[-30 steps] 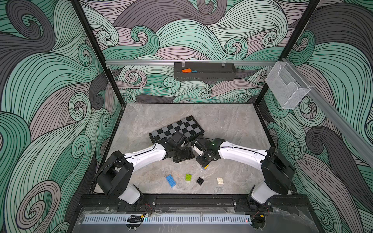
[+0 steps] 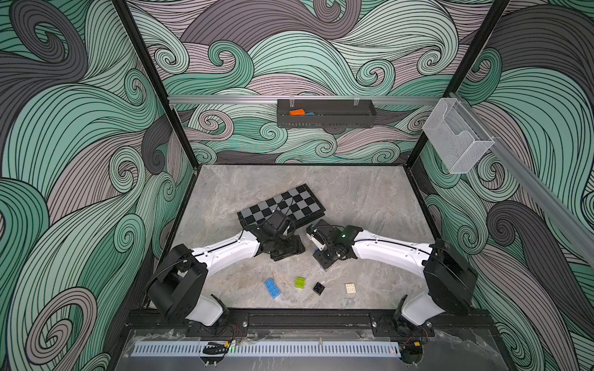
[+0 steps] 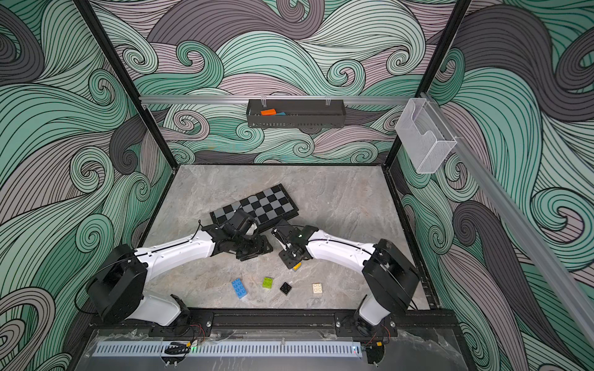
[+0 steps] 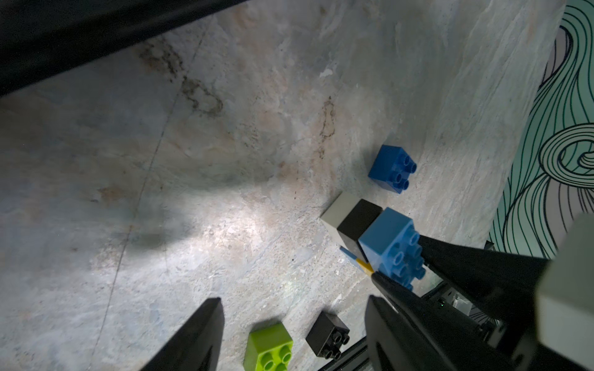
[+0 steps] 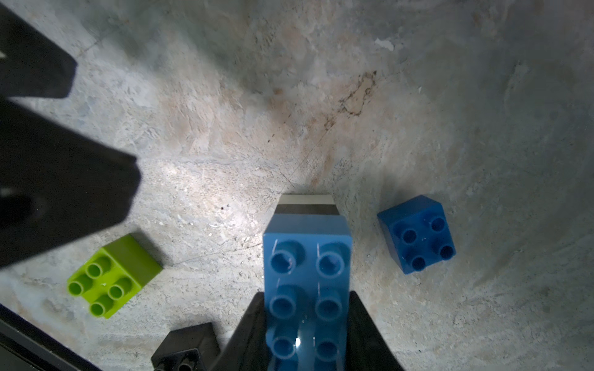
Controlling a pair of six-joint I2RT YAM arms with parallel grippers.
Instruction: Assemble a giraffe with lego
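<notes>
In the right wrist view my right gripper is shut on a light blue studded brick (image 5: pixel 307 247), with a black layer and a white layer joined behind it. The left wrist view shows this stack from the side: light blue, black (image 4: pixel 360 219), then white (image 4: pixel 340 209), plus a yellow piece (image 4: pixel 364 266) by the right gripper's finger. My left gripper is open, empty between its fingers, to the left of the stack and apart from it. On the table lie a dark blue brick (image 5: pixel 417 235), a lime green brick (image 5: pixel 117 272) and a black brick (image 4: pixel 326 334).
Another blue brick (image 2: pixel 271 288) and a cream brick (image 2: pixel 350 288) lie along the front of the table. A checkered board (image 2: pixel 281 206) rests behind the left gripper. On the back rail hangs a dark bin (image 2: pixel 326 121). The table's back right is clear.
My left gripper has shifted slightly left and my right gripper slightly right, so the gap between them is wider. The loose bricks at the front have not moved.
</notes>
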